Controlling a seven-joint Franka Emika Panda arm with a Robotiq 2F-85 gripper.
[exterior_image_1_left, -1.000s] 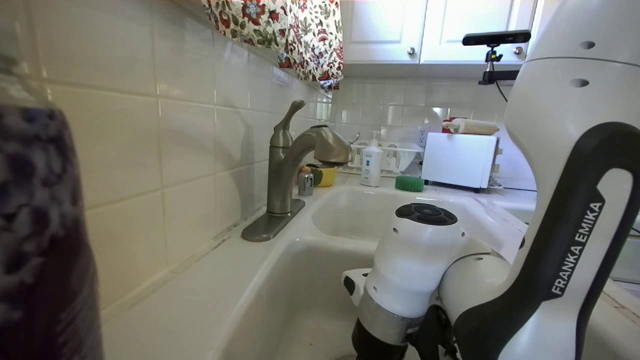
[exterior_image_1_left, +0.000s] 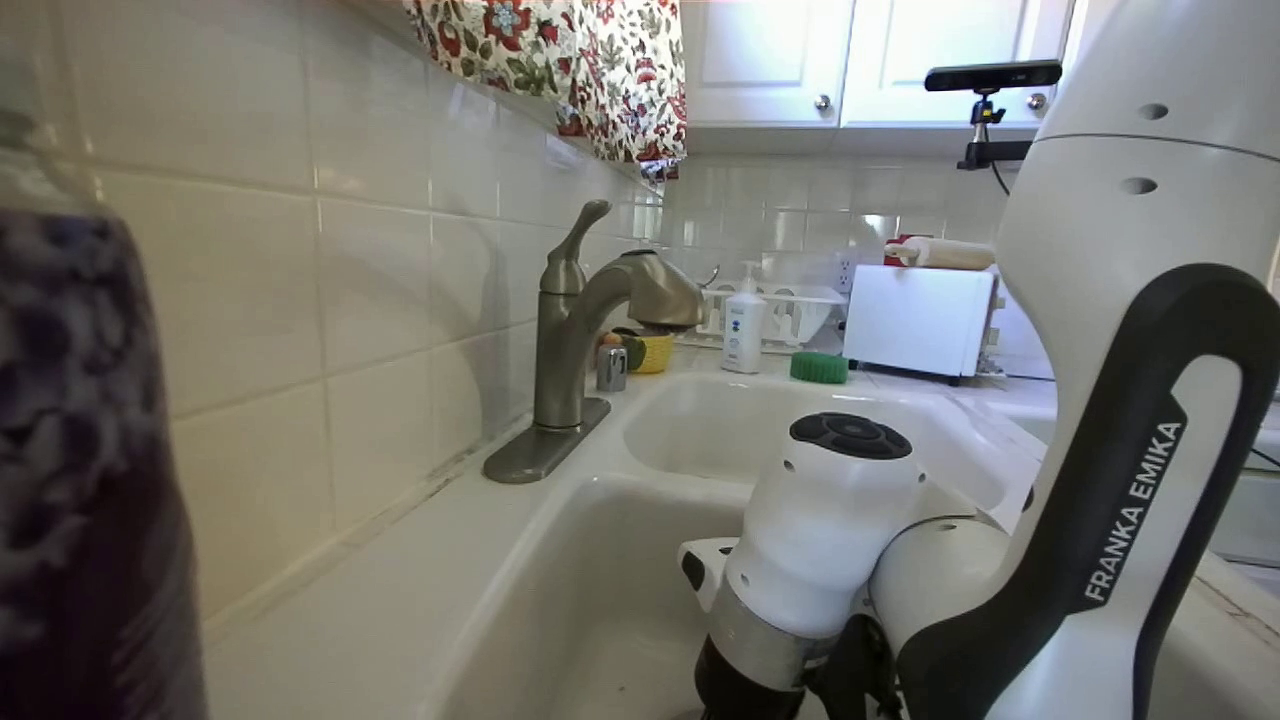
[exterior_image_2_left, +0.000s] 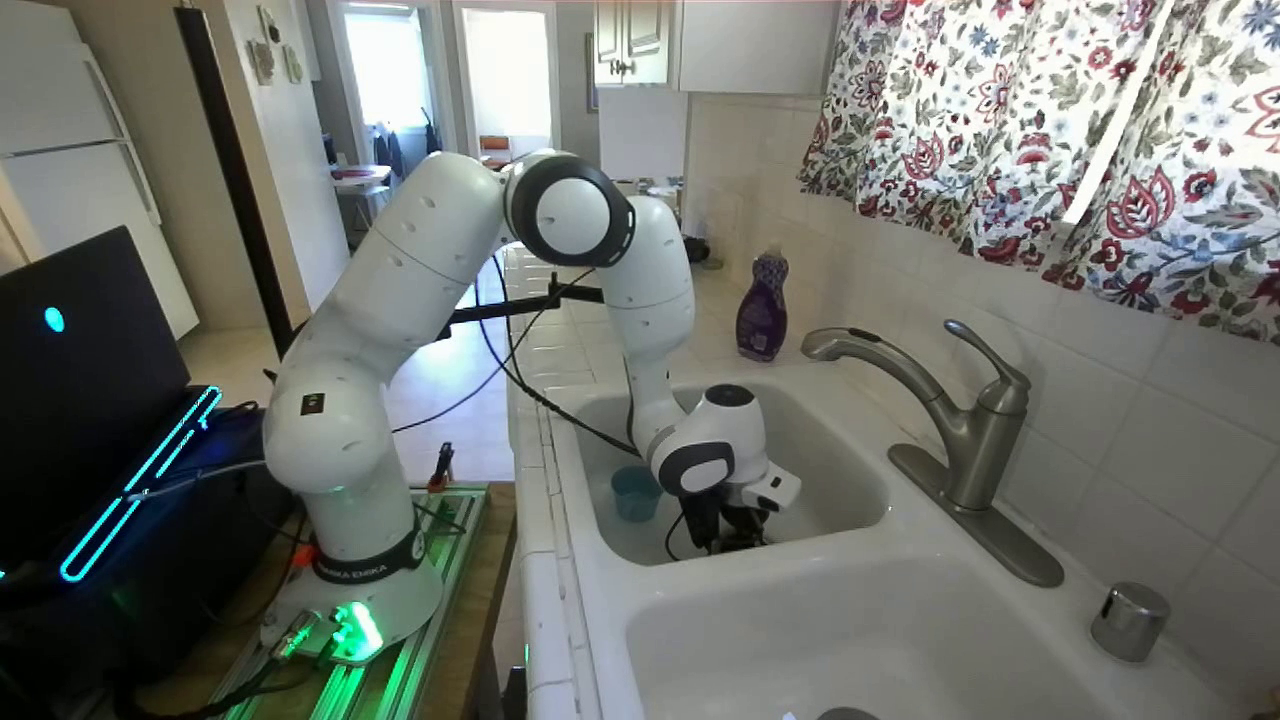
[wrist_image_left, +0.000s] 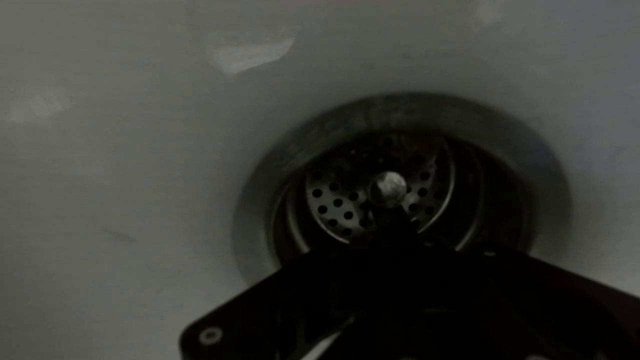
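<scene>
In the wrist view, a metal strainer (wrist_image_left: 337, 203) with round holes sits inside the sink's drain ring (wrist_image_left: 543, 180). From its middle rises a small round metal knob (wrist_image_left: 390, 186). My gripper is shut, its dark fingertips right at the near side of the knob. Nothing shows clearly between the fingers. Exterior view 2 has the gripper (exterior_image_2_left: 725, 528) pointing down inside the far basin (exterior_image_2_left: 828, 480), its tips hidden by the basin divider.
A blue cup (exterior_image_2_left: 636, 493) stands in the same basin, close to the gripper. The faucet (exterior_image_2_left: 978, 438) rises behind the sink, and a purple bottle (exterior_image_2_left: 763, 306) stands on the counter beyond. The near basin (exterior_image_2_left: 864, 648) has free room.
In exterior view 1, the arm and hand have shifted slightly to the left. My gripper closed at the strainer's small metal knob but missed it, and its fingers are now shut with nothing between them. The faucet, bottle and counter items stand where they were.
</scene>
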